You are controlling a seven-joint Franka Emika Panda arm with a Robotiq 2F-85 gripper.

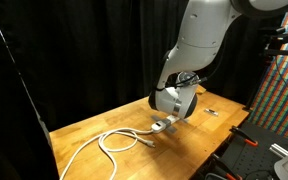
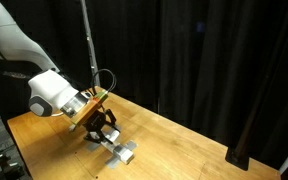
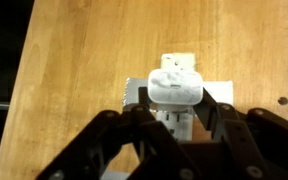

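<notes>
A small white round plug-like piece [image 3: 174,88] sits between the fingertips of my gripper, which is shut on it. Directly below it lies a white power strip [image 3: 178,62], held down under silver tape on the table. In the second exterior view, the strip's near end [image 2: 124,153] projects past the gripper [image 2: 110,136]. The first exterior view has the gripper [image 1: 170,118] low over the strip [image 1: 162,126]. Whether the piece touches the strip's sockets cannot be told, since the piece and fingers cover part of them.
A white cord [image 1: 106,143] loops across the left of the wooden table [image 1: 84,130]. Some small flat items [image 1: 212,112] lie on the right, behind the arm. Bare table [image 2: 184,150] stretches right of the strip in the second exterior view. Black curtains hang behind.
</notes>
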